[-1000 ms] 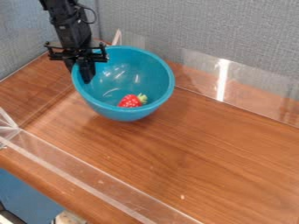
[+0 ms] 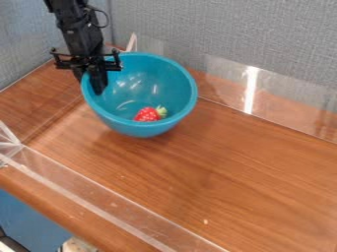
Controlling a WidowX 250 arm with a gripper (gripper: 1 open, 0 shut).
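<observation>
A turquoise bowl (image 2: 180, 90) sits toward the back left of the wooden surface, with a red strawberry toy (image 2: 149, 114) with a pale green top inside it. My black gripper (image 2: 101, 77) reaches down at the bowl's left rim, its fingers over that rim. Whether they are closed on the rim cannot be made out.
The wooden table (image 2: 237, 187) is clear to the right and front of the bowl. A grey textured wall stands behind and at the left, with a clear strip along its foot. A clear ledge runs along the front left edge.
</observation>
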